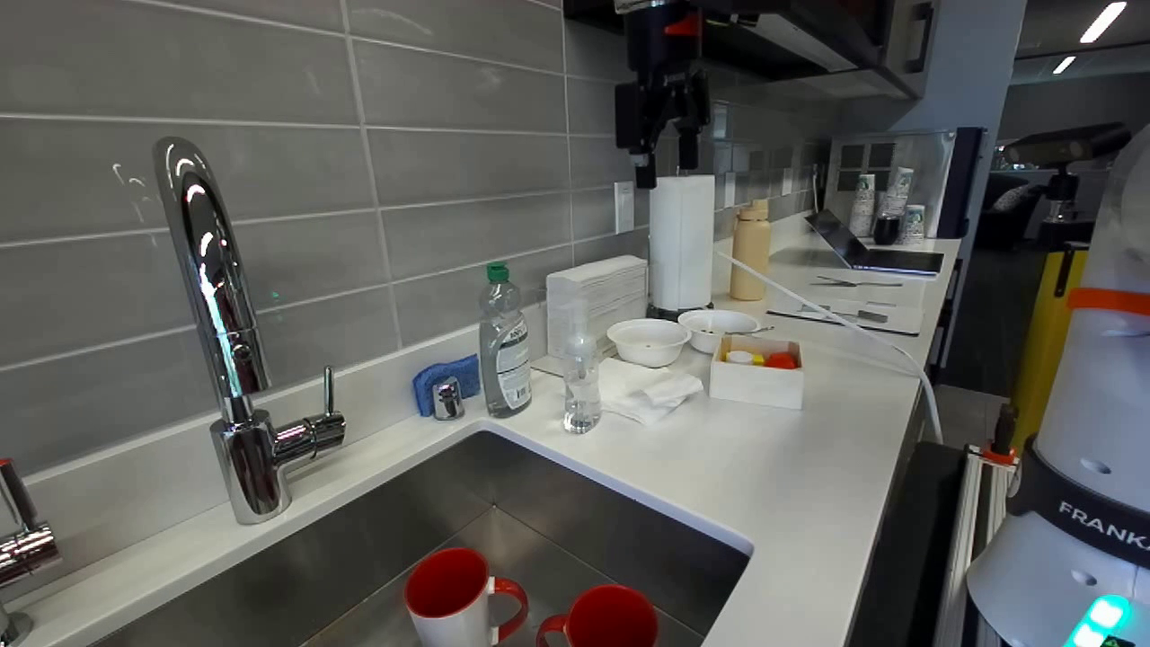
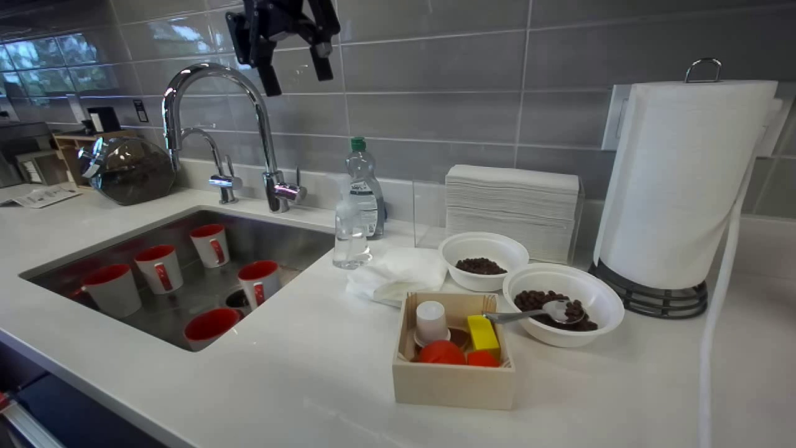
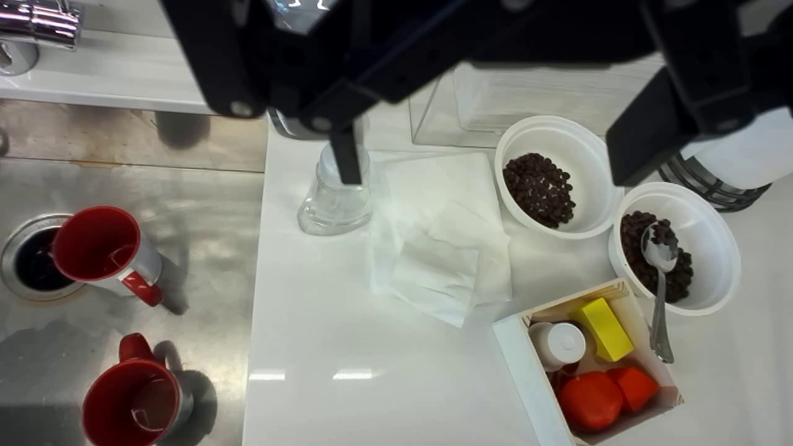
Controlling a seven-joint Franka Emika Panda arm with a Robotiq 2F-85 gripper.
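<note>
High above the counter, my gripper (image 2: 296,86) hangs open with nothing between its fingers. Below it in the wrist view are a clear bottle (image 3: 334,193), a crumpled white napkin (image 3: 446,230) and two white bowls with dark brown pellets, one bowl (image 3: 583,160) plain and the other bowl (image 3: 710,245) with a metal spoon (image 3: 660,305) resting in it. A small wooden box (image 2: 453,384) in front of the bowls holds a white cup (image 2: 431,322), a yellow block (image 2: 483,336) and red items (image 2: 441,352). Several red-and-white mugs, one of them a mug (image 2: 257,282) near the drain, are in the sink.
The chrome faucet (image 2: 173,112) rises behind the sink (image 2: 306,240). A green-capped soap bottle (image 1: 504,350), a napkin stack (image 2: 515,209) and a paper towel roll (image 2: 683,186) line the wall. A white cable (image 2: 709,358) crosses the counter. The counter's front (image 2: 298,388) is clear.
</note>
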